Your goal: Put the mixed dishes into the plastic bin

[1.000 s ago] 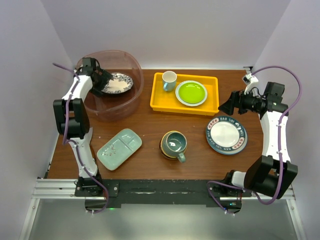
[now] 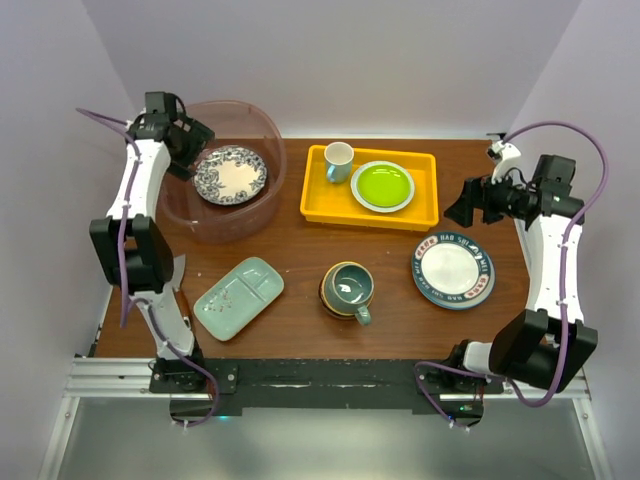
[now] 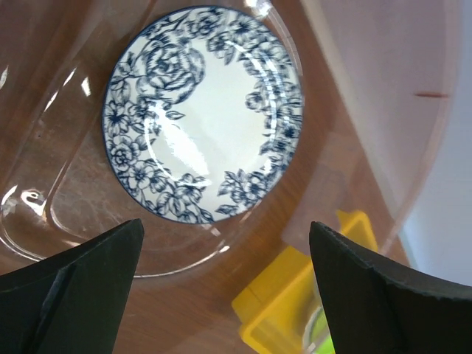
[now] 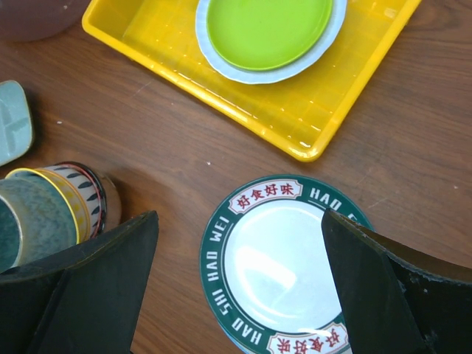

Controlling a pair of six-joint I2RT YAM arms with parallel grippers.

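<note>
A clear plastic bin (image 2: 228, 222) stands at the back left, and a blue-flowered white plate (image 2: 232, 175) lies inside it. Over the bin's left side, my left gripper (image 2: 202, 150) is open; the left wrist view shows the flowered plate (image 3: 203, 114) apart from the fingers (image 3: 88, 287). On the right, my open right gripper (image 2: 465, 205) hangs above the table, near a green-rimmed plate (image 2: 450, 270). That plate (image 4: 276, 265) lies below its fingers (image 4: 110, 287), nothing between them. A pale green divided dish (image 2: 238, 298) and stacked cups (image 2: 349, 290) rest on the table.
A yellow tray (image 2: 315, 205) at the back middle holds a mug (image 2: 338, 160) and a green plate (image 2: 383, 186) on a whitish one. Bare table lies between the stacked cups and the green-rimmed plate.
The flowered plate, tilted beside the left gripper earlier, now lies flatter in the bin. My left gripper has backed up and left, away from it. The right arm has barely shifted.
</note>
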